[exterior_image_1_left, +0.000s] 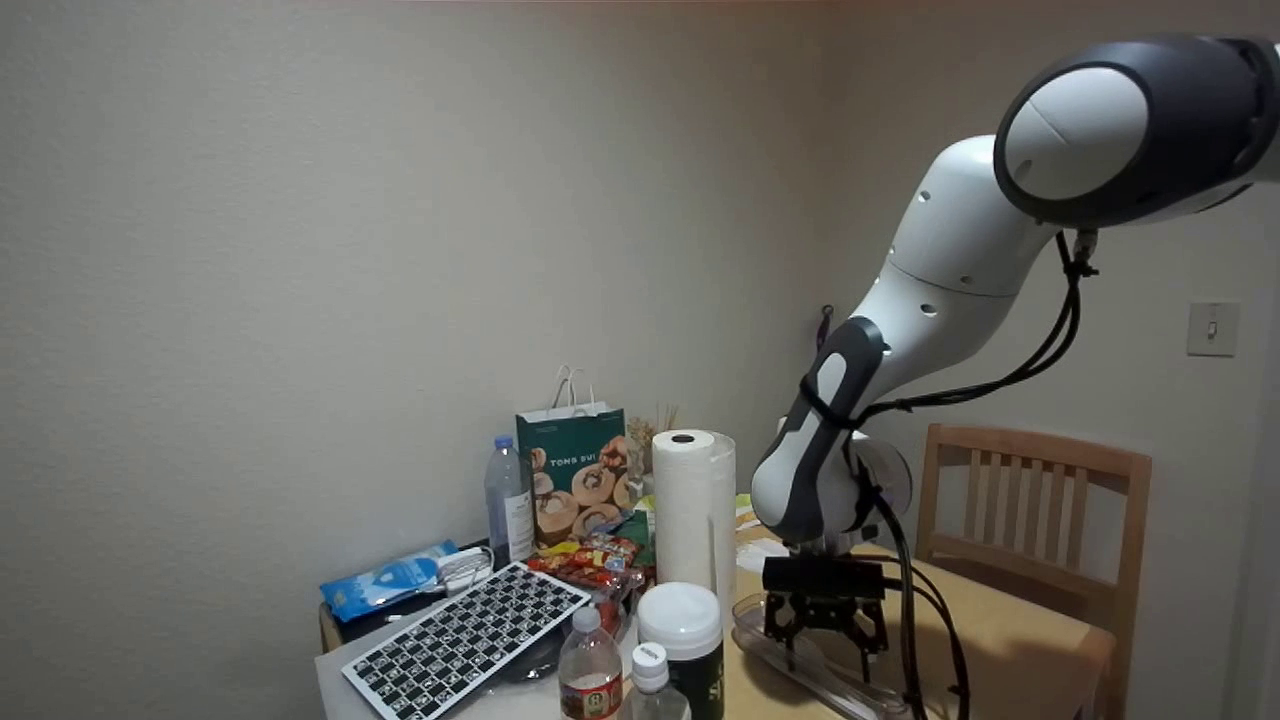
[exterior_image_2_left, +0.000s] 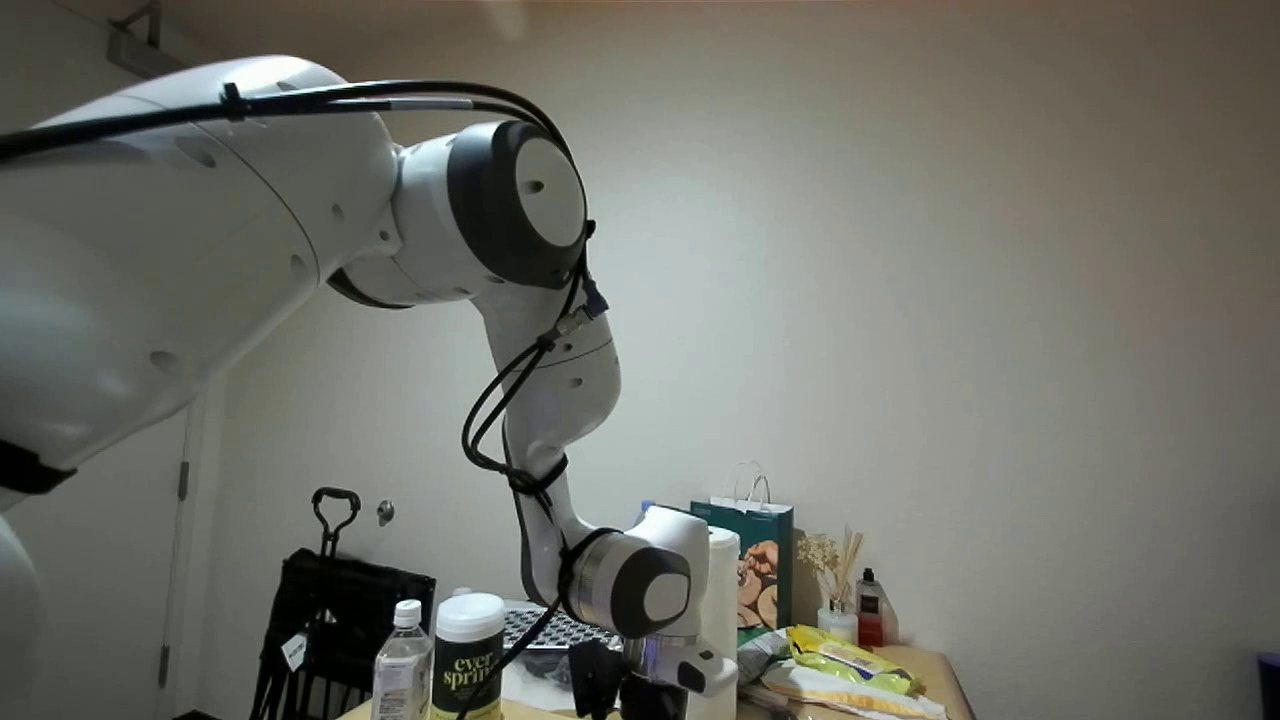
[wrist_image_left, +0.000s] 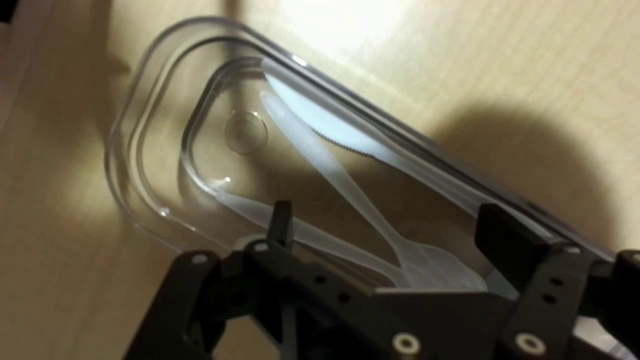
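Observation:
A clear plastic tray (wrist_image_left: 135, 150) lies on the wooden table, seen close in the wrist view. Along its far wall rests a white serrated knife (wrist_image_left: 336, 129). A pale plastic fork (wrist_image_left: 354, 192) slants across the tray's middle, its head down near the gripper. Another pale utensil (wrist_image_left: 252, 211) lies along the near wall; its end is hidden behind the gripper. My gripper is open above the tray, its fingers wide apart with nothing held. In exterior view 1 the gripper (exterior_image_1_left: 830, 648) hangs low, overlapping the tray (exterior_image_1_left: 798, 658).
Left of the gripper stand a paper towel roll (exterior_image_1_left: 684, 510), a white-lidded canister (exterior_image_1_left: 680, 630) and bottles (exterior_image_1_left: 591, 672). A checkered board (exterior_image_1_left: 468, 642) lies farther left. Yellow packages (exterior_image_2_left: 846, 660) sit at the back. A chair (exterior_image_1_left: 1038, 504) stands beyond the table.

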